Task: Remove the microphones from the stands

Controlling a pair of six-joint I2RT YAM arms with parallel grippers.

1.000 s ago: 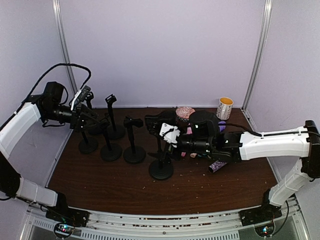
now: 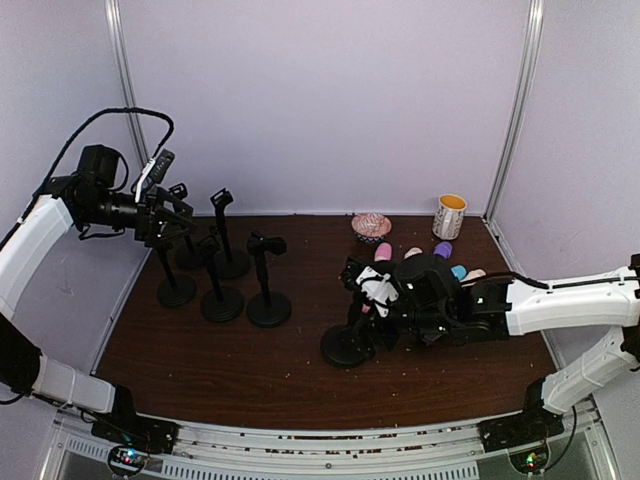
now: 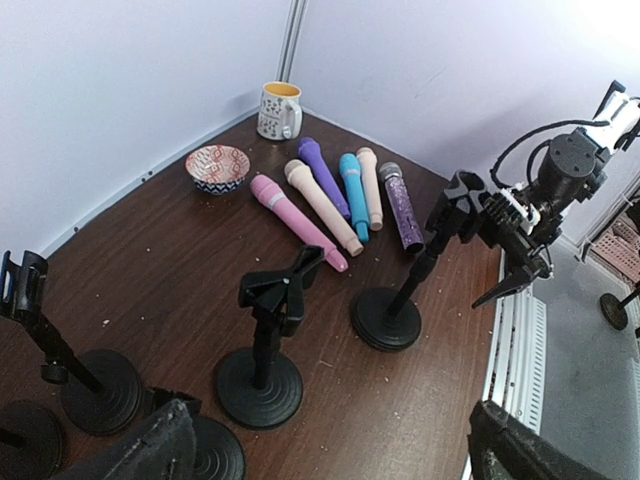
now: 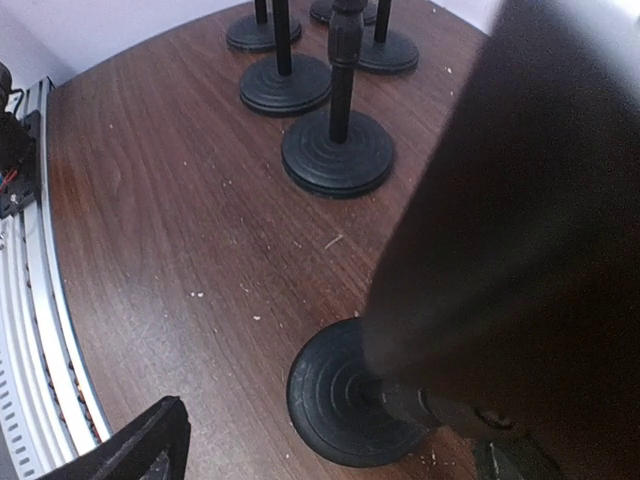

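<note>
My right gripper [image 2: 365,325] is open around a black stand [image 2: 340,345] at the centre right of the table. In the right wrist view that stand's base [image 4: 340,405] is visible, while a large dark blurred shape hides its upper part. The left wrist view shows the same stand [image 3: 385,318] with the right arm beside its holder [image 3: 455,205]; no microphone is clearly visible in it. My left gripper [image 2: 170,225] is open, raised over several other stands [image 2: 268,310] at the left. Loose microphones [image 3: 300,220] in pink, cream, purple and blue lie at the back right.
A patterned bowl [image 2: 371,227] and a mug [image 2: 449,218] stand at the back of the table. The front middle of the table is bare. Walls enclose the back and sides.
My right arm and the stand by it have shifted right and slightly toward the front. My left arm has risen a little.
</note>
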